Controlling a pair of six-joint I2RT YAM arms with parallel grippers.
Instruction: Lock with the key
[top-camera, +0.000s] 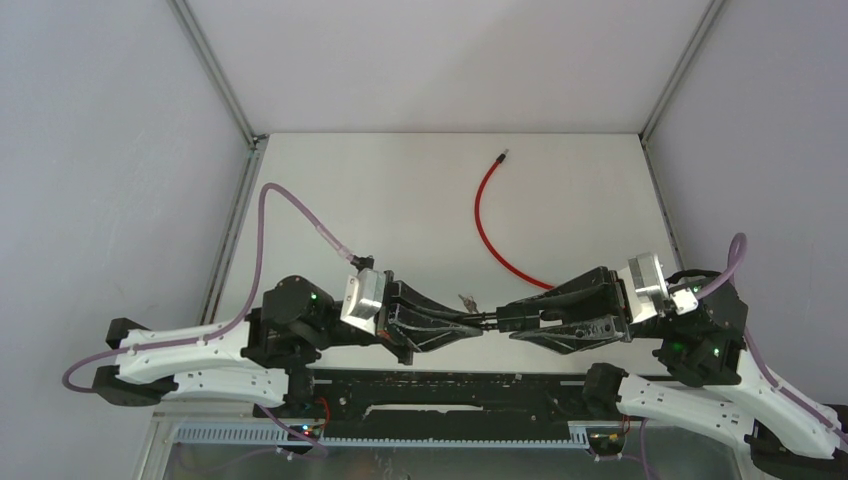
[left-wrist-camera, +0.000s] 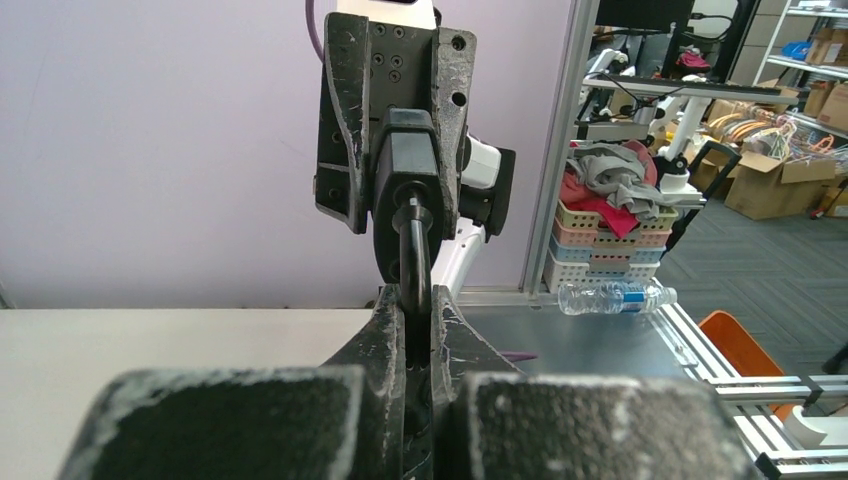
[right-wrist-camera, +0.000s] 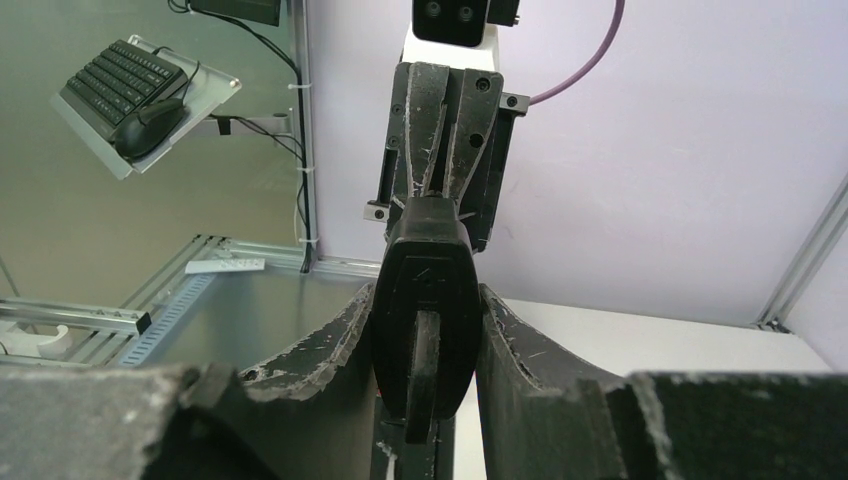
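Over the front of the table, a black lock body (top-camera: 517, 318) bridges the two arms. My right gripper is shut on this block, a finger pressed to either side. From its facing end a slim dark rod (left-wrist-camera: 415, 255) runs into my left gripper, shut on it. In the left wrist view the rod enters a hole in the end of the body; how deep or firmly it sits cannot be told. Small metal keys (top-camera: 468, 302) lie on the table just behind the joined fingertips. A red cable (top-camera: 480, 222) curves across the white tabletop, its near end hidden by the right arm.
The white tabletop (top-camera: 380, 200) is clear at the left. Pale walls (top-camera: 120, 150) close in the sides. Along the front edge runs a dark strip (top-camera: 440, 395). Outside the cell stand baskets with clothes (left-wrist-camera: 615, 220) and a keyboard (right-wrist-camera: 125, 85).
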